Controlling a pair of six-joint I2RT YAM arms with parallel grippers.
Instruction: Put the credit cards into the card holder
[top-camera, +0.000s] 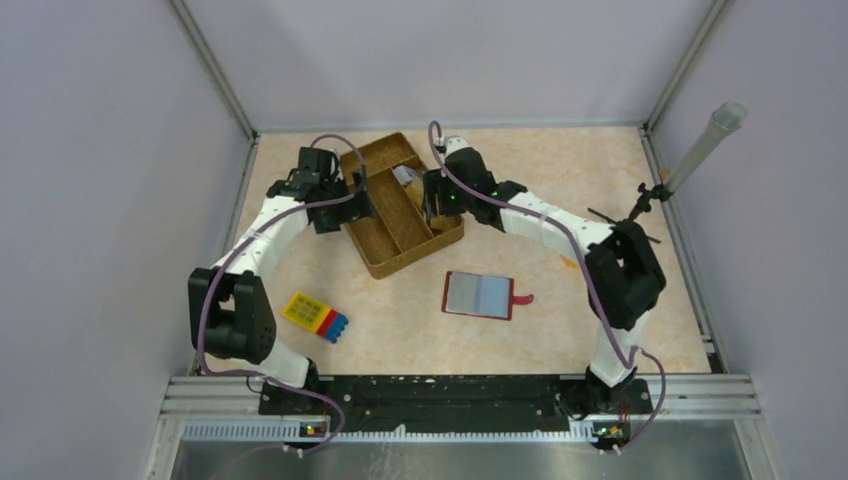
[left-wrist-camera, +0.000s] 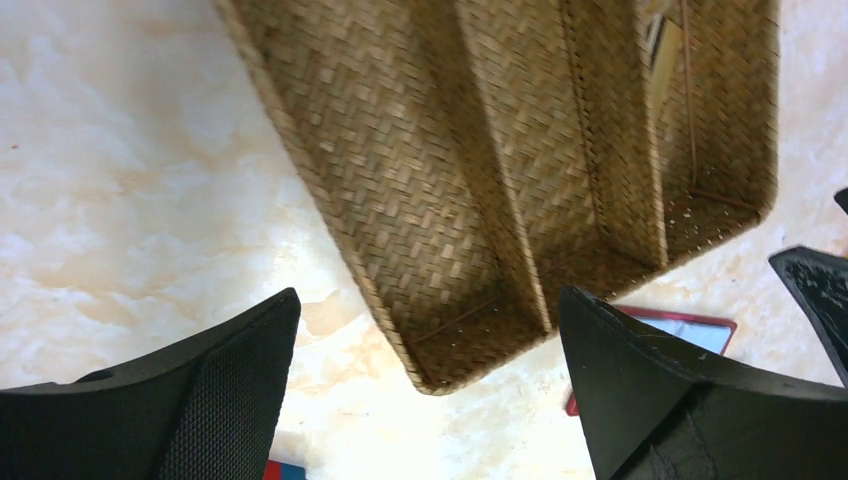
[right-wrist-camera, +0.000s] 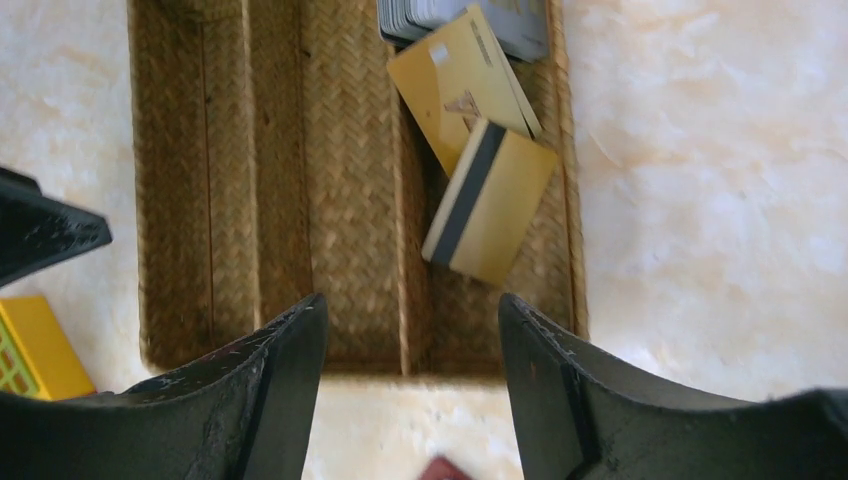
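Note:
Two gold cards lie in the right-hand compartment of a woven basket. One card has a dark stripe and overlaps the other card. Grey-silver cards are partly cut off at the top of the right wrist view. My right gripper hovers over that side of the basket, open and empty. Over the basket's left side, my left gripper is open, with nothing between its fingers. The card holder, red-edged with pale clear pockets, lies spread flat on the table in front of the basket.
A yellow, red and blue toy lies at the front left. A tripod stand rises at the right. Something orange shows partly behind my right arm. Around the card holder the table is clear.

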